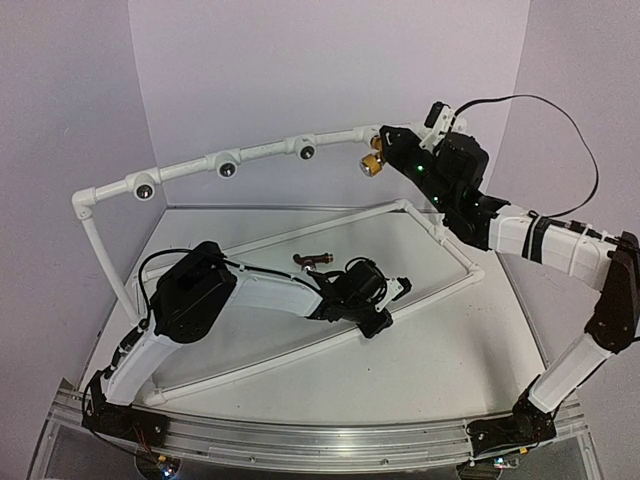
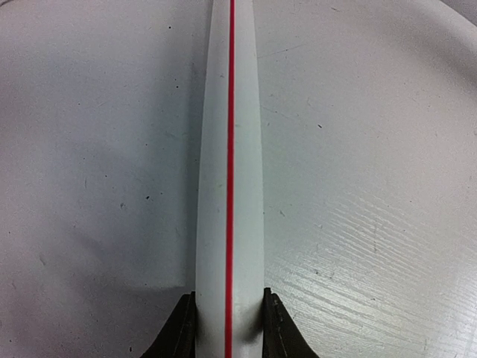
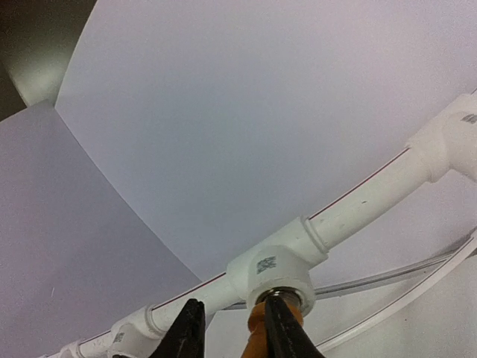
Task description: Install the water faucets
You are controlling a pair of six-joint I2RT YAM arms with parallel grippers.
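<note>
An orange faucet (image 1: 372,163) with a metal outlet sits at a socket of the raised white pipe (image 1: 265,150); in the right wrist view the faucet (image 3: 257,343) meets the tee fitting (image 3: 279,268). My right gripper (image 1: 388,142) is right beside it. From the right wrist, its fingers (image 3: 194,328) stand apart, with a gap between one finger and the faucet. My left gripper is shut on a white lower pipe (image 2: 212,186) with a red stripe. Behind the left arm, a second, brownish faucet (image 1: 313,260) lies on the board.
Three dark-mouthed sockets, such as the leftmost socket (image 1: 145,190), are empty along the raised pipe. My right gripper hides the pipe's right end. The white lower frame (image 1: 240,377) rests on the board, and bare board (image 1: 440,355) shows at front right.
</note>
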